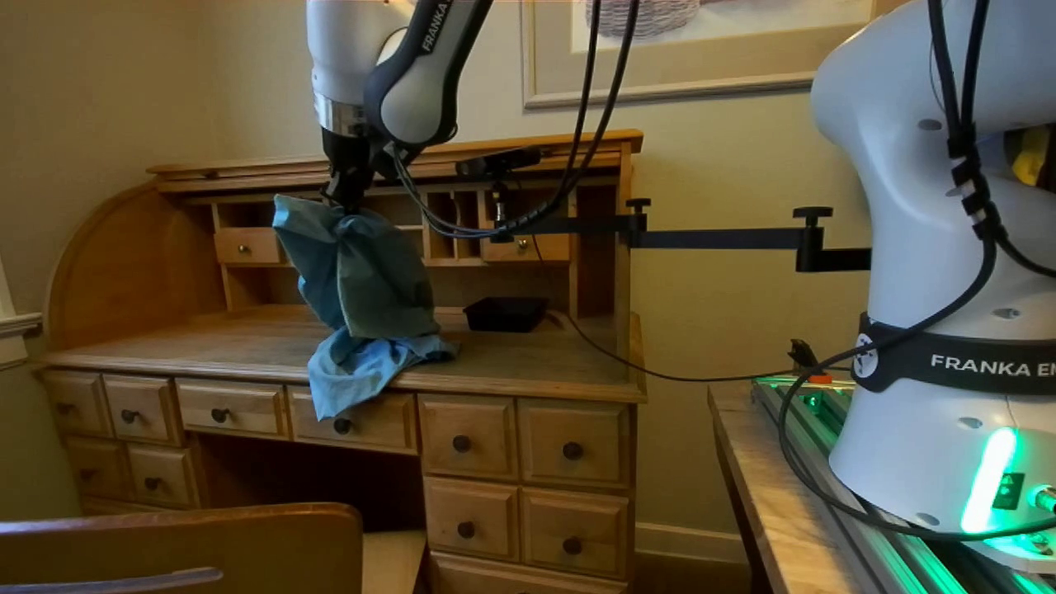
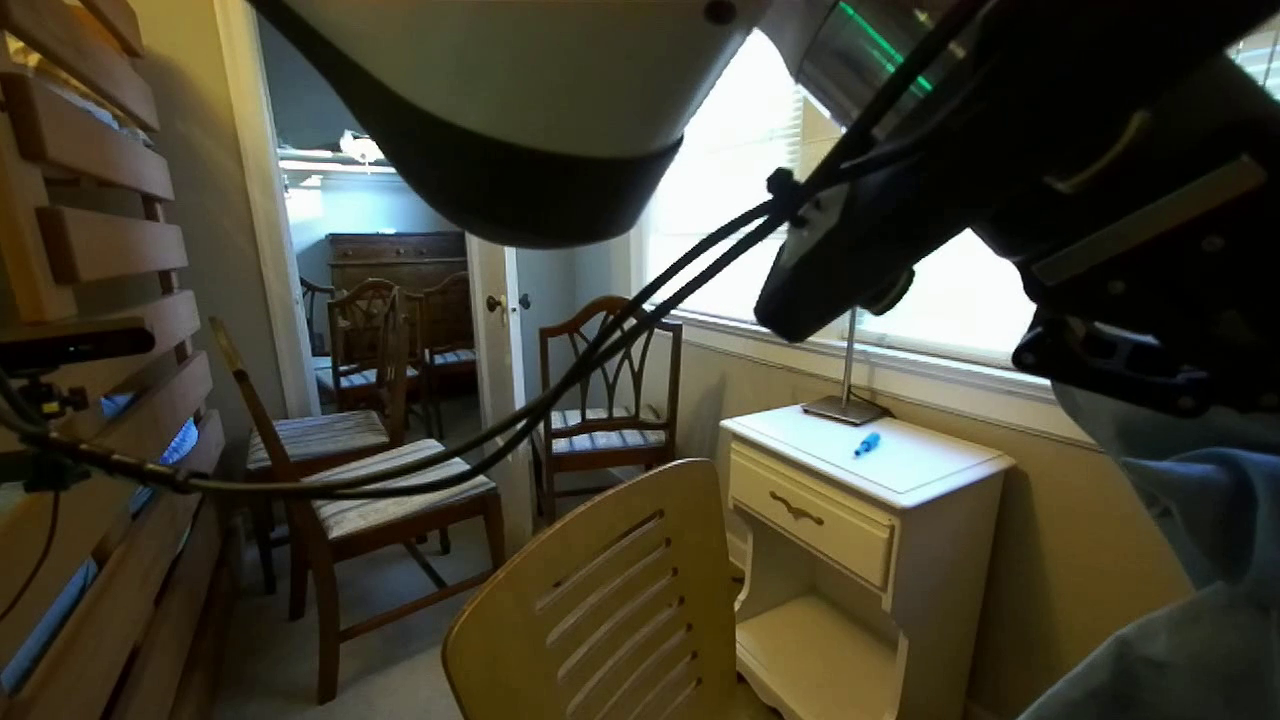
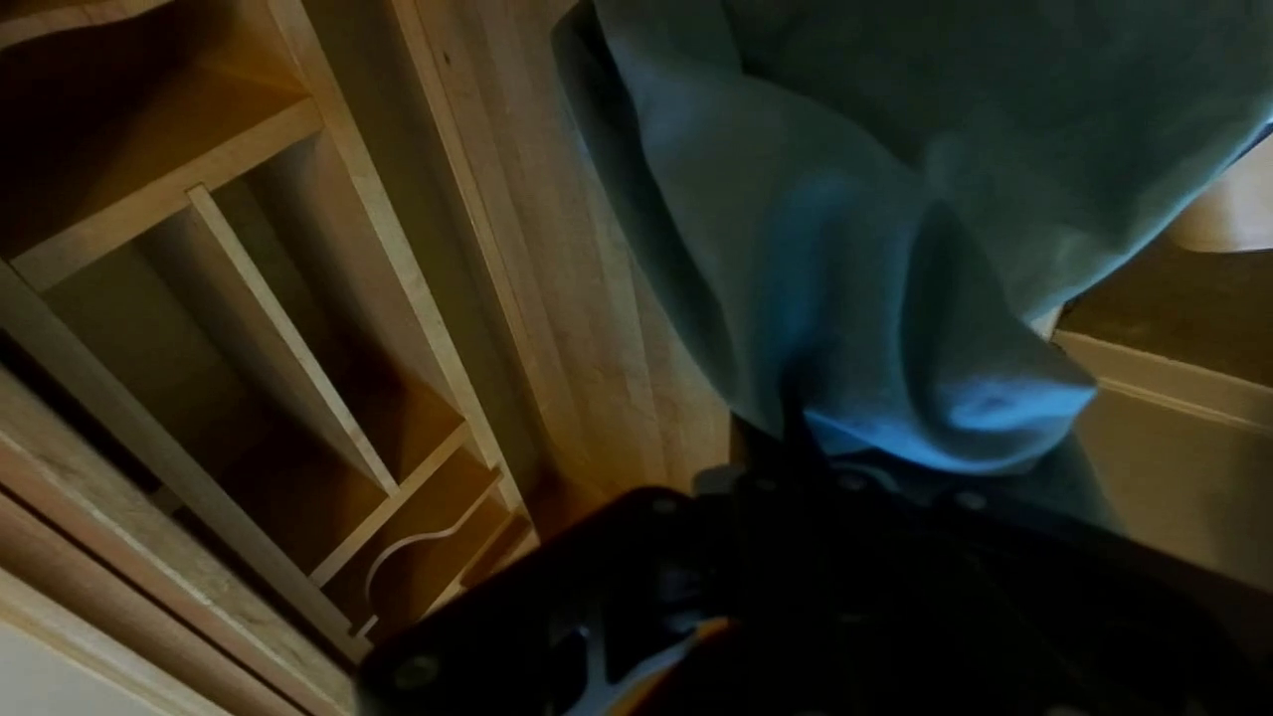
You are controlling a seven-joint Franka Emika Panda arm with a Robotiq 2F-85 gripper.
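A blue-green cloth (image 1: 379, 277) hangs from my gripper (image 1: 343, 203) above the desk. Its lower folds rest on the desktop, and one corner droops over the front edge. In the wrist view the gathered cloth (image 3: 835, 274) rises out of the dark gripper, whose fingers are shut on it; the fingertips are mostly lost in shadow and fabric. Part of the cloth (image 2: 1212, 528) also shows at the right of the second exterior view, below the dark gripper body.
A black tray (image 1: 506, 313) sits on the desktop (image 1: 228, 337), right of the cloth. Behind are the desk's cubbyholes (image 3: 251, 310). A camera arm (image 1: 723, 238) reaches in from the right. A chair back (image 1: 188, 549) stands in front. The desktop's left side is clear.
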